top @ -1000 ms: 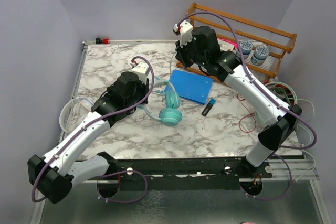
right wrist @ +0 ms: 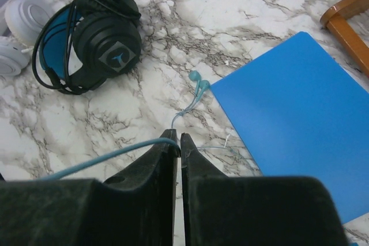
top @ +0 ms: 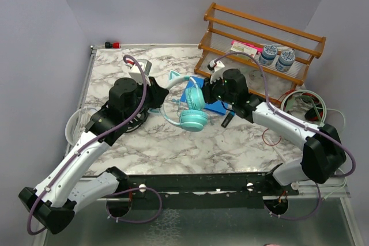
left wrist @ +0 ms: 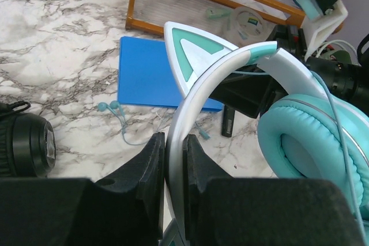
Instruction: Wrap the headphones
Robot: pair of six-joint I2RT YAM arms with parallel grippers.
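Mint-and-white cat-ear headphones [top: 192,120] hang in my left gripper, which is shut on the headband; the padded earcup [left wrist: 300,142] is at right in the left wrist view. A thin mint cable [left wrist: 340,136] runs over the band and earcup. My right gripper is beside the headphones in the top view; in its wrist view its fingertips are close together, with the cable [right wrist: 115,154] at them. Whether it grips the cable is unclear.
A blue board [right wrist: 288,102], black headphones [right wrist: 109,50] and mint earbuds [right wrist: 202,84] lie on the marble surface. A wooden rack [top: 259,27] with jars stands at back right; a black object [top: 228,120] lies below the board.
My left gripper has moved up with the headphones. My right gripper has come down from near the rack to beside the right side of the headphones.
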